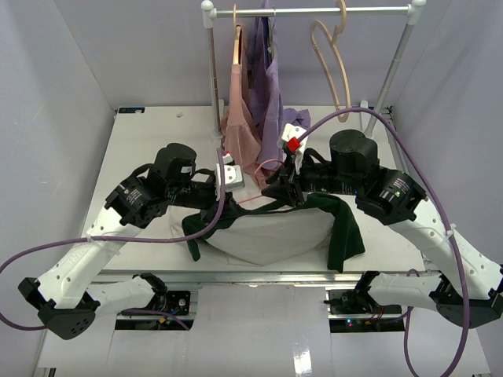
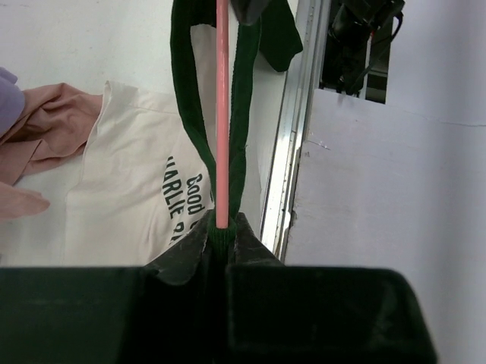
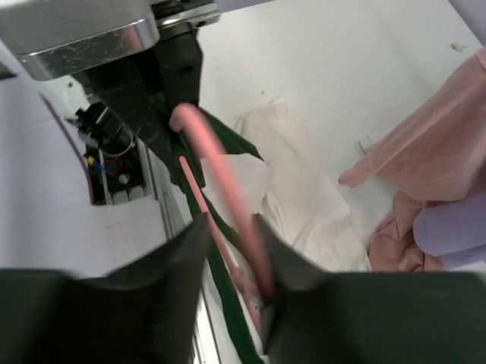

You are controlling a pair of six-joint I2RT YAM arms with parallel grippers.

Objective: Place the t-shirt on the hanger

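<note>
A pink hanger [image 1: 259, 196] runs between my grippers over a white t-shirt [image 1: 271, 236] with dark green trim [image 1: 342, 236]. My left gripper is shut on the hanger's rod, with green fabric bunched at its fingertips; the green bands stretch away along the rod. My right gripper, blurred in its own wrist view, is parted around the hanger's curved pink part, with the left gripper beyond it at upper left.
A rack [image 1: 369, 9] holds pink [image 1: 240, 118] and purple garments [image 1: 267, 94] and one empty wooden hanger [image 1: 342, 78]. White printed fabric [image 2: 121, 189] lies on the table. A metal rail runs along the table's front edge.
</note>
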